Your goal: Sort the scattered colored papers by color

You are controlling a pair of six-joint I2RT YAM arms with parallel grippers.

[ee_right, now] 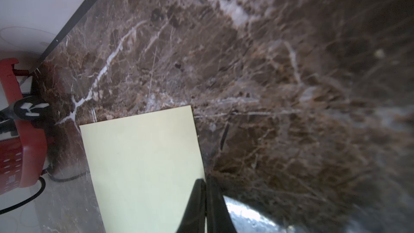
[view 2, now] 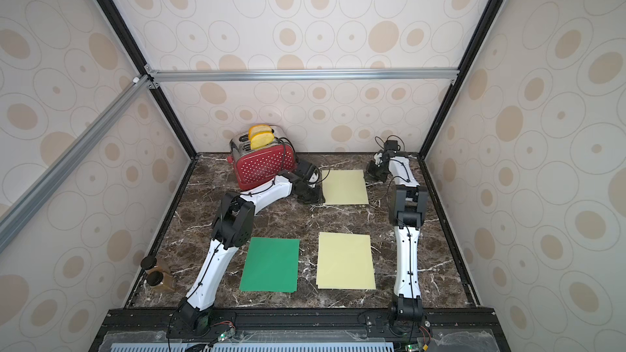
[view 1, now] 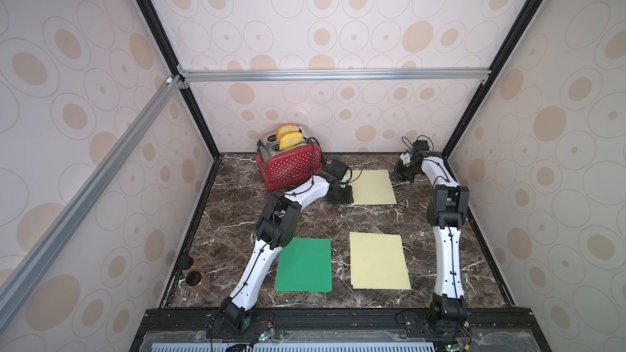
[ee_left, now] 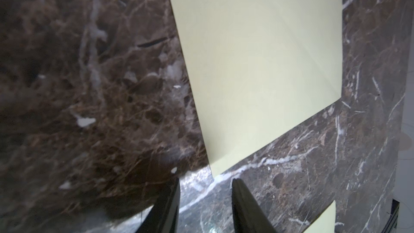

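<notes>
A yellow paper (view 1: 373, 187) lies flat on the dark marble table between my two grippers. Its near-left corner shows just ahead of my left gripper, whose fingers stand apart with only bare table between them. At the paper's right edge is my right gripper, its fingertips together; I see nothing pinched there. Nearer the front, a green sheet (view 1: 304, 264) lies left of a yellow stack (view 1: 379, 260), whose edges show more than one sheet. Part of that stack peeks into the left wrist view at the lower right.
A red and grey toaster (view 1: 290, 161) with yellow toast slices in its slots stands at the back left, close behind my left arm. Two small dark-lidded jars (view 1: 193, 278) sit at the front left. Table is clear between the far paper and the near sheets.
</notes>
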